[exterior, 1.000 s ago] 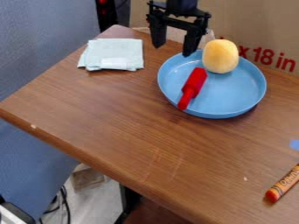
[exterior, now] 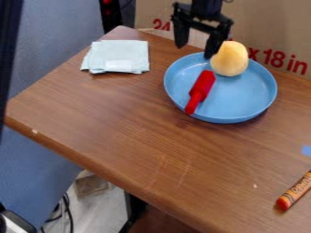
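The black gripper (exterior: 195, 42) hangs at the top centre above the back rim of a blue plate (exterior: 249, 100), its two fingers apart with nothing visible between them. On the plate lie a red elongated object (exterior: 199, 92), with a narrower end toward the front, and a pale yellow-orange round object (exterior: 230, 58) at the back right, just beside the gripper's right finger.
A folded light cloth (exterior: 115, 56) lies at the back left of the wooden table (exterior: 134, 136). An orange stick-like item (exterior: 295, 189) lies at the front right. Cardboard (exterior: 274, 27) stands behind. The table's middle is clear; its left edge drops to the floor.
The gripper has moved slightly to the right over the last second. The objects on the plate and table look unmoved.
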